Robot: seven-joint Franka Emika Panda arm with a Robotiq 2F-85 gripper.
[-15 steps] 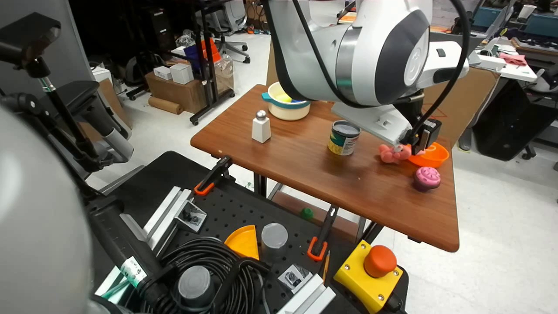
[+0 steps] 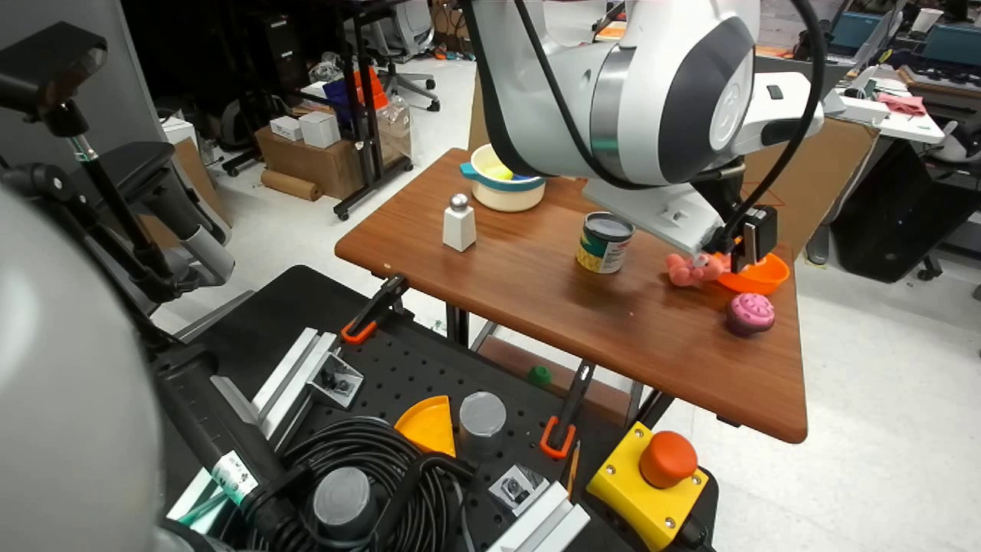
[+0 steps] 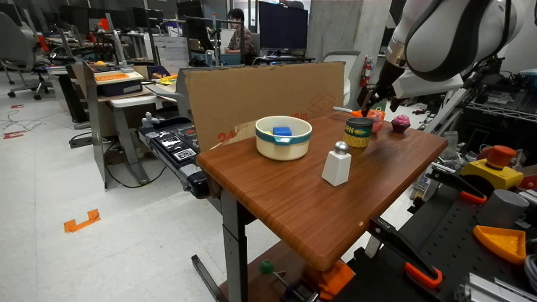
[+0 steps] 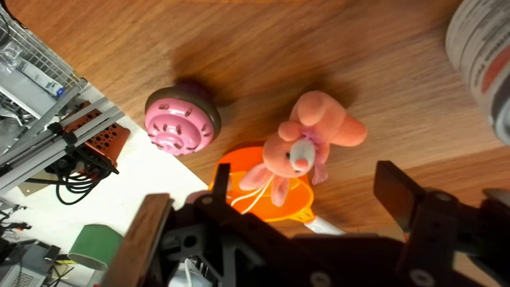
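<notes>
My gripper is open, its black fingers wide apart with nothing held between them. A pink plush toy [image 4: 313,117] lies on its side on the table, its head and ears over an orange bowl-shaped utensil [image 4: 246,157] with a white handle [image 4: 325,226]. From the wrist, both appear ahead of the gap between the fingers. Beside them is a cupcake toy [image 4: 179,125] with pink icing and a brown base. In exterior view 1 the gripper hangs above the orange utensil [image 2: 768,273], partly covering it and the plush [image 2: 691,270].
A corn can [image 2: 605,244] stands left of the plush in exterior view 1. Farther along the table are a white shaker [image 2: 459,225] and a cream pot [image 2: 508,196] holding blue and yellow things. A cardboard panel [image 3: 261,100] borders the table. The near middle is clear.
The gripper's black finger parts have shifted slightly and look more upright in exterior view 1. The arm and the table objects appear unmoved.
</notes>
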